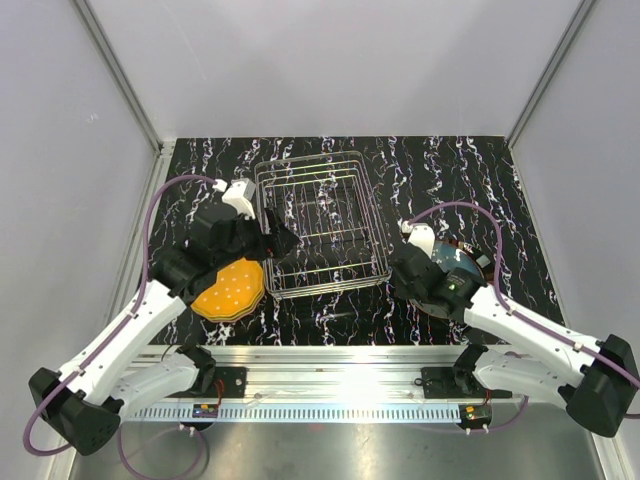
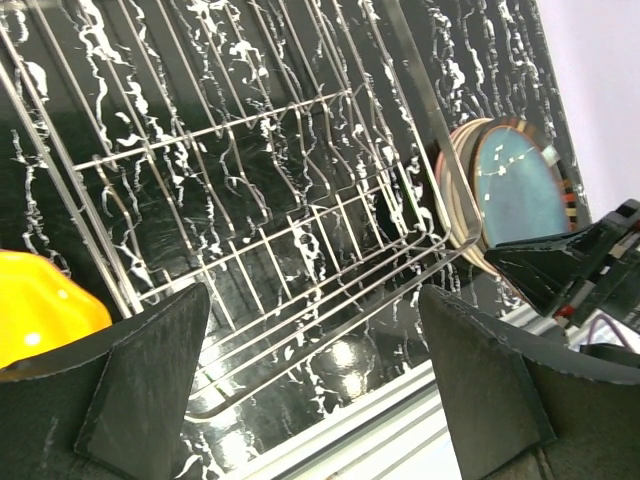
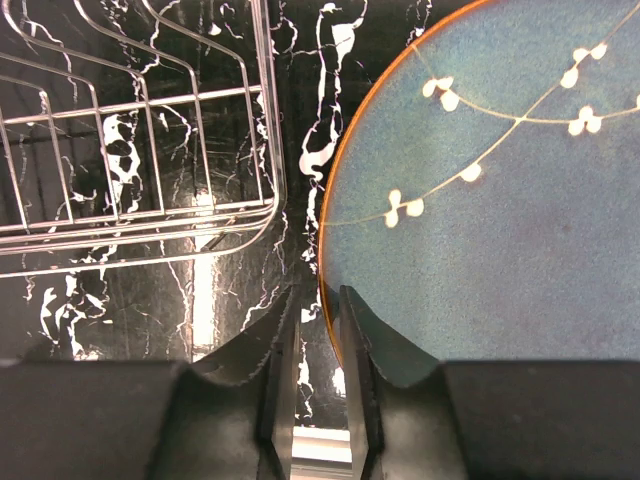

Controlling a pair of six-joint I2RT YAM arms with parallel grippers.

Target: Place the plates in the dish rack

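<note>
The wire dish rack (image 1: 320,288) is empty in the middle of the marble table. Stacked plates with a blue face (image 3: 500,230) stand right of it. My right gripper has its narrowly parted fingers at the left rim of the top blue plate; whether the rim is between them is unclear. My left gripper hangs open over the rack's left part, nothing between its fingers. Orange plates (image 1: 228,292) lie left of the rack, also at the edge of the left wrist view.
Dark marble (image 1: 450,170) is clear at the back right. The metal rail (image 1: 320,355) runs along the front. Both arms reach in from the front corners.
</note>
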